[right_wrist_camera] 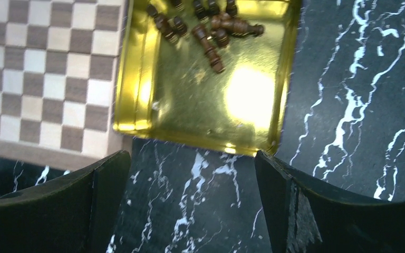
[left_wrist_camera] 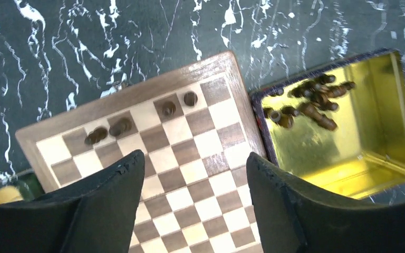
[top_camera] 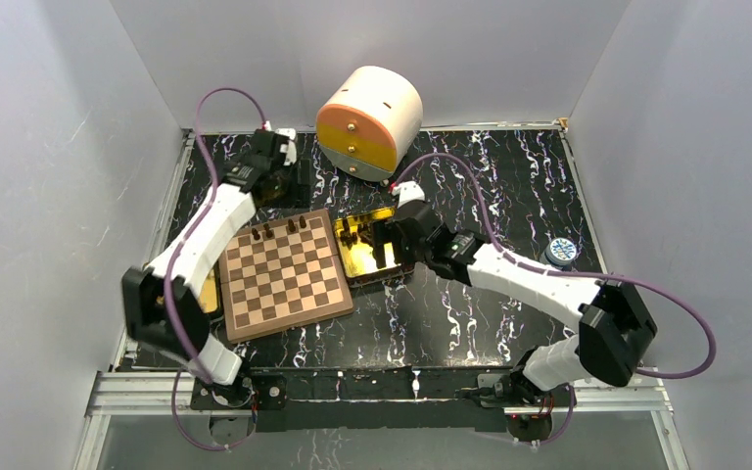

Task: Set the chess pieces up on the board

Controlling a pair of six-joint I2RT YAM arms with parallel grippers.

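Note:
The wooden chessboard (top_camera: 290, 304) bears several dark pieces along its far row: a pair toward the left and a pair toward the right, among them a dark piece (left_wrist_camera: 190, 98) near the far right corner. Just beyond the board's far edge is my left gripper (top_camera: 299, 184), its fingers (left_wrist_camera: 117, 197) apart and nothing between them. My right gripper (top_camera: 386, 245) hovers over the yellow tray (right_wrist_camera: 190, 113) right of the board, also open and empty. Inside that tray, several dark pieces lie jumbled at the far end, including a long dark piece (right_wrist_camera: 208, 48).
A second yellow tray (top_camera: 211, 297) left of the board is mostly covered by my left arm. The rounded drawer cabinet (top_camera: 370, 122) stands at the back. A round blue-and-white object (top_camera: 561, 252) sits at right. Marble (top_camera: 460, 313) lies clear in front of it.

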